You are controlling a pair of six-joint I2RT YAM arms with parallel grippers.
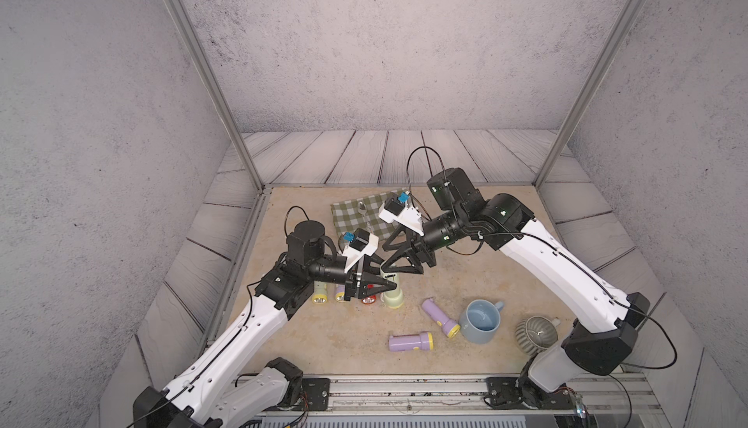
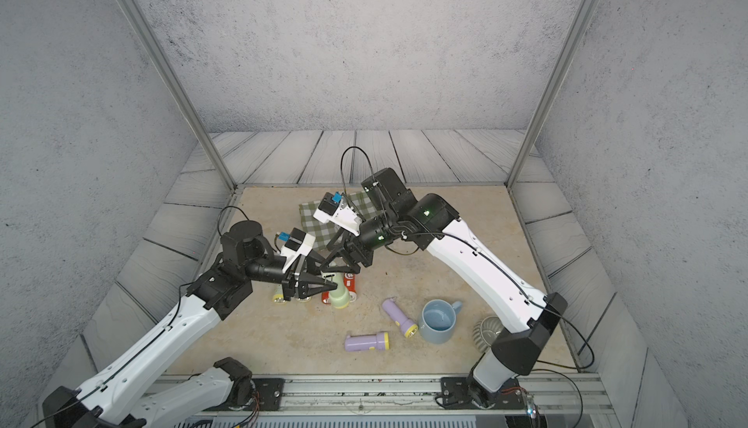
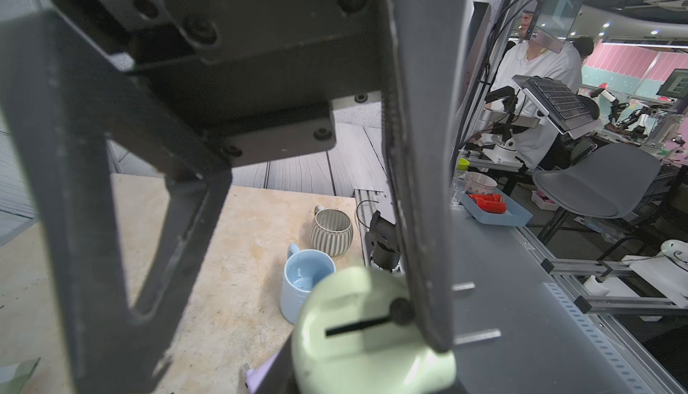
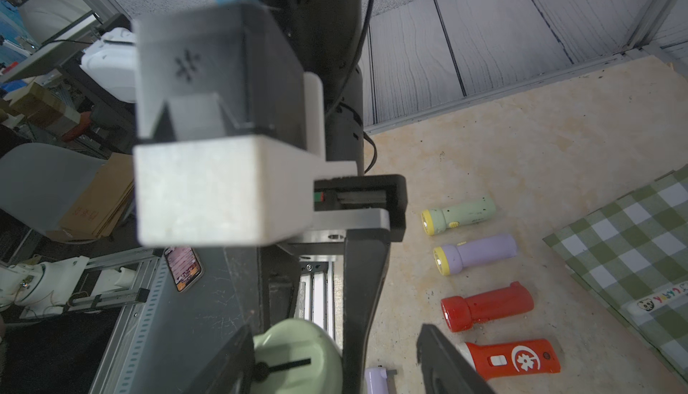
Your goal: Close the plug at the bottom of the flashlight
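A pale green flashlight (image 1: 394, 297) is held upright, its bottom end facing up, with my left gripper (image 1: 388, 273) shut on it. In the left wrist view the rounded bottom (image 3: 344, 354) shows a dark slot with a round dark spot at one end. This end sits between the left fingers in the right wrist view too, with the same dark slot. How the plug lies there is hard to tell. My right gripper is open close above the flashlight's end, one finger beside it, nothing clamped between its fingers.
Two purple flashlights (image 1: 411, 341) lie near the front, beside a blue mug (image 1: 480, 321) and a ribbed grey cup (image 1: 537, 335). Several other flashlights, including a red one (image 4: 487, 306), lie behind the left gripper. A checked cloth (image 4: 630, 250) is at the back.
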